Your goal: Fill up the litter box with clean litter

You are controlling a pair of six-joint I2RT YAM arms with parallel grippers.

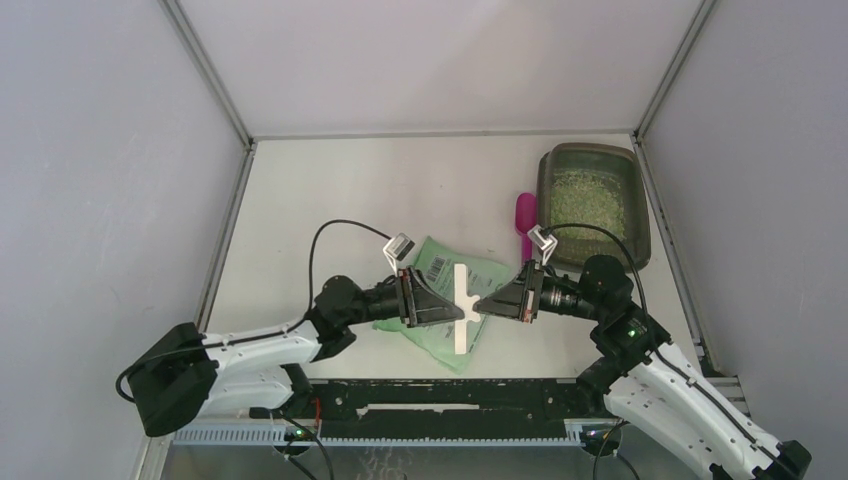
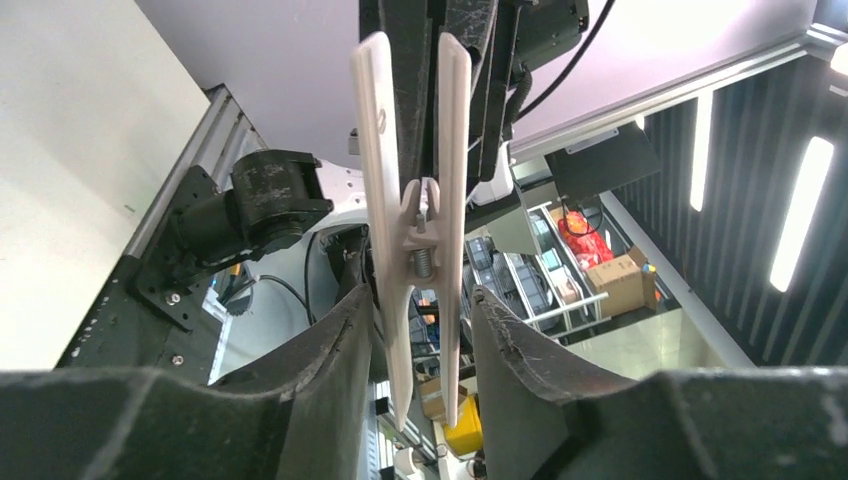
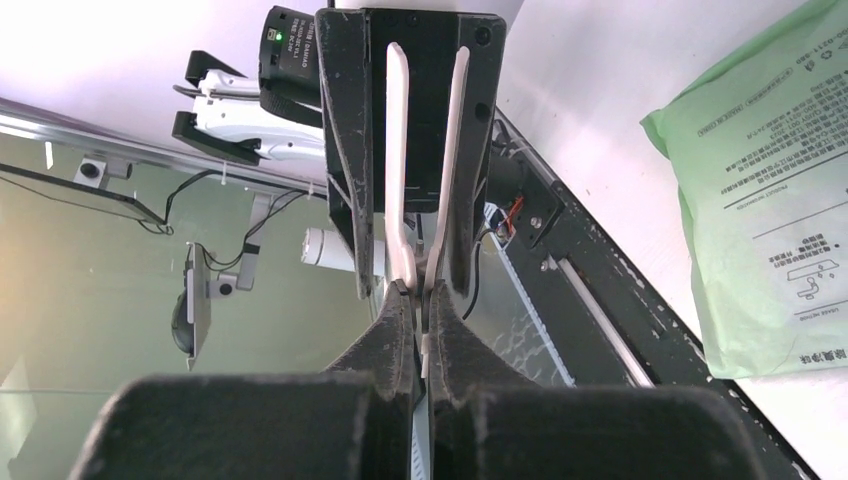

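Above the green litter bag [image 1: 484, 270], a long white clip [image 1: 461, 340] is held level in the air between the two arms, its length running front to back. My right gripper is shut on the clip's short handles, and in the right wrist view the clip's two long arms stand apart. My left gripper is open, a fingertip on either side of the clip; the clip's bars [image 2: 454, 150] are spread in this view too. At the right back stands the dark litter box [image 1: 592, 149], with pale green litter [image 1: 588, 200] inside.
A magenta scoop [image 1: 526, 213] lies against the left side of the litter box. Bare white table [image 1: 320, 190] stretches across the back left. The black rail [image 1: 430, 400] bounds the front.
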